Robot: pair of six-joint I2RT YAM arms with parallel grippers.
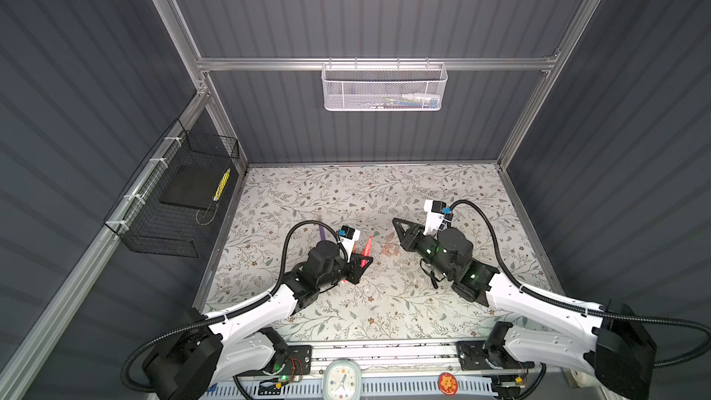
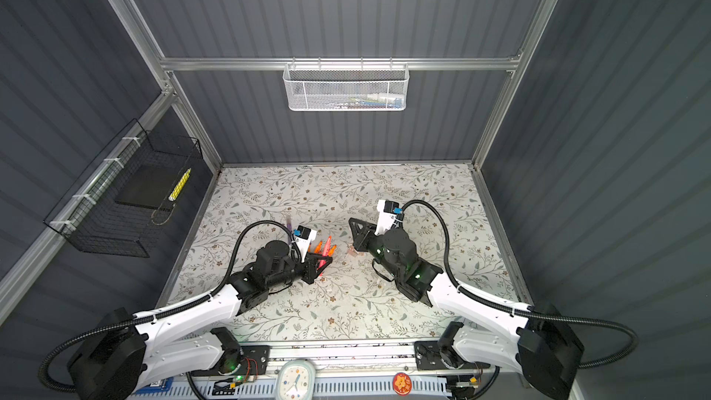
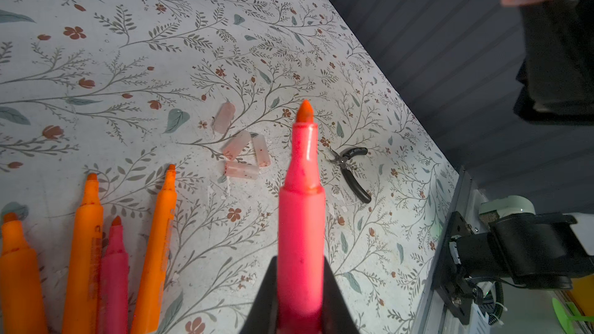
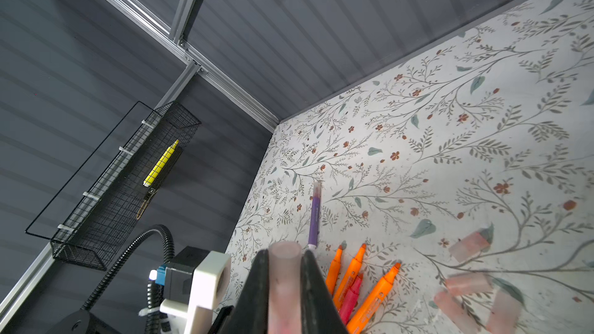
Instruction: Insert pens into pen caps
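A pink marker with an orange tip point(image 3: 300, 210) stands tip up in the left wrist view, my left gripper shut on its lower body. Between the fingers of my right gripper sits a translucent pinkish pen cap point(image 4: 284, 290), both fingers against its sides. From the left wrist camera, this cap shows at the top right, apart from the marker tip. Uncapped orange markers point(image 4: 373, 300) and a smaller pink one point(image 4: 350, 297) lie on the table by the left arm. Several loose translucent caps point(image 4: 468, 246) lie mid-table.
A purple pen point(image 4: 315, 216) lies farther back on the left. Pliers point(image 3: 350, 173) rest on the table toward the right arm's base. A black wire basket point(image 1: 177, 200) hangs on the left wall, a white one point(image 1: 384, 92) on the back wall. The rear table is clear.
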